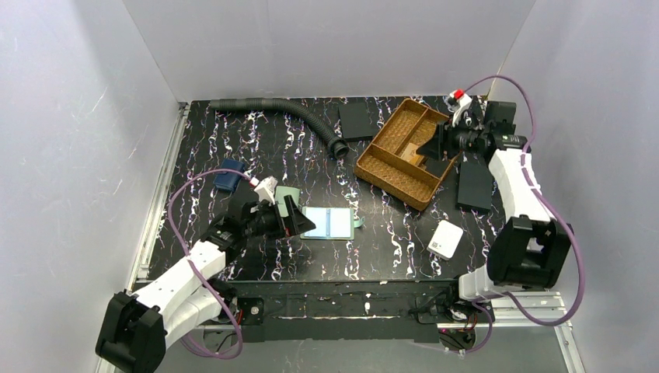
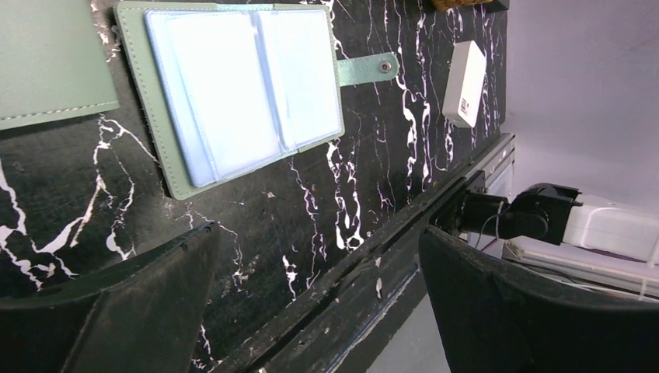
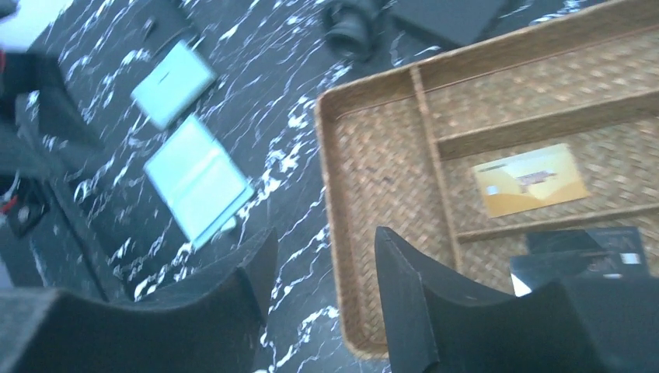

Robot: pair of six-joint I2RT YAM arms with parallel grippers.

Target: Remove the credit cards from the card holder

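An open sage card holder (image 2: 140, 93) with clear plastic sleeves and a snap strap lies in the middle front of the table. My left gripper (image 1: 295, 216) hovers open at its left, nothing between its fingers. My right gripper is over the wicker tray (image 3: 332, 186), its fingertips apart and empty in its blurred wrist view. A gold card (image 3: 529, 182) lies in a middle compartment of the tray, and a dark item (image 3: 575, 260) in the compartment nearer the wrist.
A green cover (image 1: 287, 194), navy case (image 1: 231, 171), black hose (image 1: 280, 106), black slabs (image 1: 355, 120) (image 1: 475, 186) and white box (image 1: 445, 239) lie around. The front centre-right of the table is fairly clear.
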